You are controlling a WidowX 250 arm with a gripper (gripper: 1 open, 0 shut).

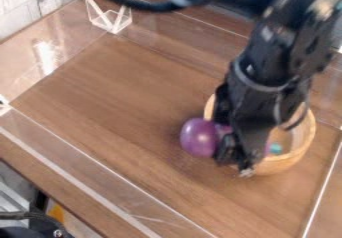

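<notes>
My black gripper [243,154] is shut on a purple toy [199,137], whose rounded end sticks out to the left of the fingers. A small teal part shows at the right of the fingers. The wooden bowl [287,160] is behind the gripper and the toy, largely hidden by them; whether the toy is over its rim or beside it is hard to tell.
The wooden table [107,102] is clear to the left. A white wire-like frame [110,17] stands near the back left. Strips of clear tape or edging run along the front left. Cables and hardware are at the bottom left corner.
</notes>
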